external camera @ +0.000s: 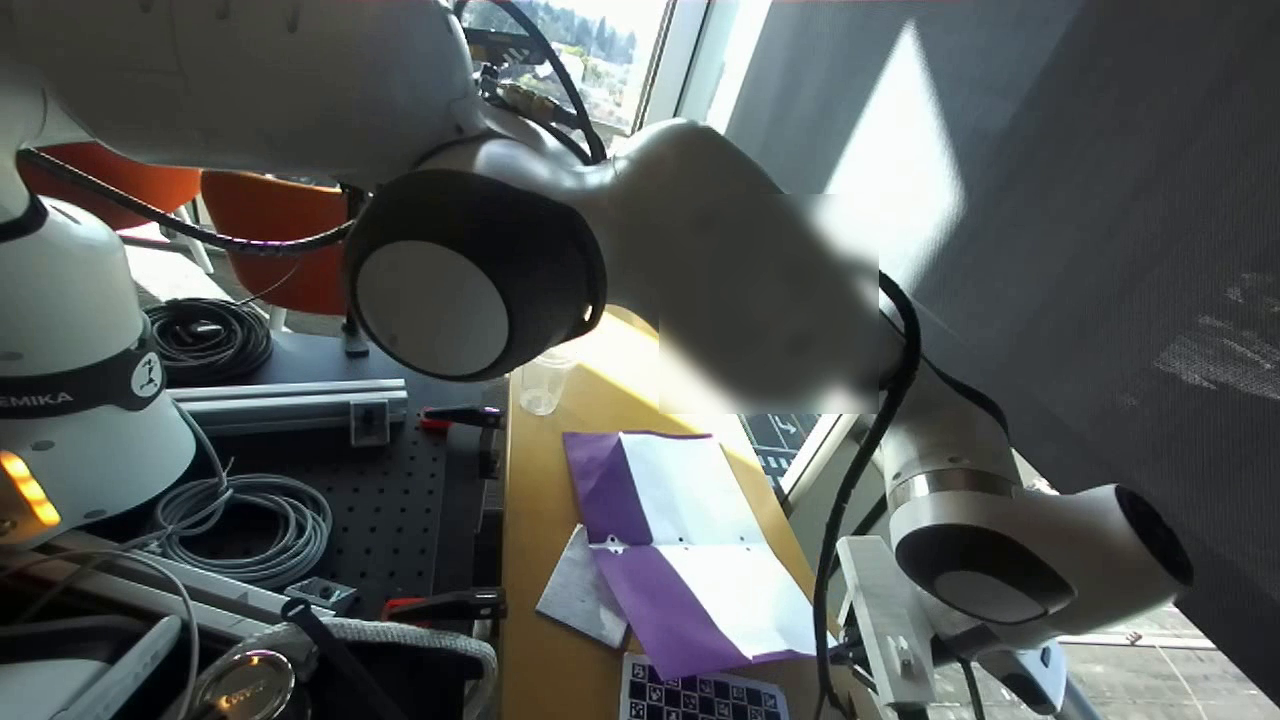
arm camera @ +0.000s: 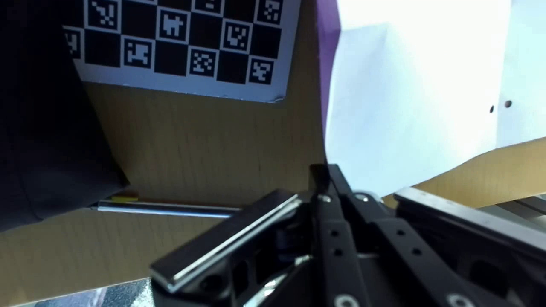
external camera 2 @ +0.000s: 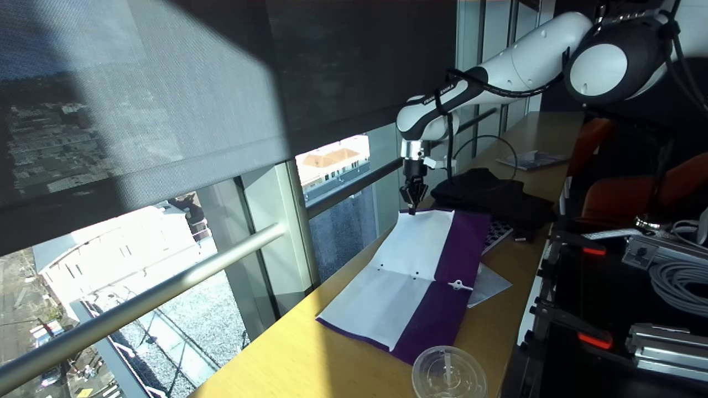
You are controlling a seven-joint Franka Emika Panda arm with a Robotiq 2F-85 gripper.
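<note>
A purple-and-white folder (external camera 2: 415,265) lies opened out on the wooden table, a crease across its middle. My gripper (external camera 2: 412,209) is at the folder's far window-side corner in exterior view 2. In the wrist view the shut gripper has a corner of the folder (arm camera: 409,102) at its fingertips, and the thin sheet runs up from them. That end bends up off the table. How much of the sheet sits between the fingers is hidden by the fingers themselves. In exterior view 1 the folder (external camera: 708,540) shows its fold and holes.
A checkered marker board (arm camera: 189,46) and a pale square sheet (external camera: 582,588) lie beside the folder. Dark cloth (external camera 2: 491,195) is heaped behind, a pen (arm camera: 164,209) near it. A clear plastic cup (external camera 2: 449,375) stands at the opposite end. Window frames border the table.
</note>
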